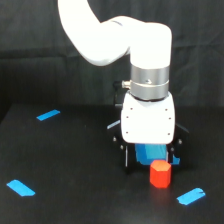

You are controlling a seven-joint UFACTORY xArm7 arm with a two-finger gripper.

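The white robot arm reaches down from the top, its gripper (149, 152) hanging over a blue square object (156, 150), which is partly hidden behind the gripper body. The dark fingers stand apart on either side of the blue object; whether they touch it is unclear. A red hexagonal block (159, 175) sits just in front of the blue object.
The dark table (80, 160) is mostly clear on the left. Blue tape strips (20, 187) lie at front left, back left and front right. A dark backdrop rises behind.
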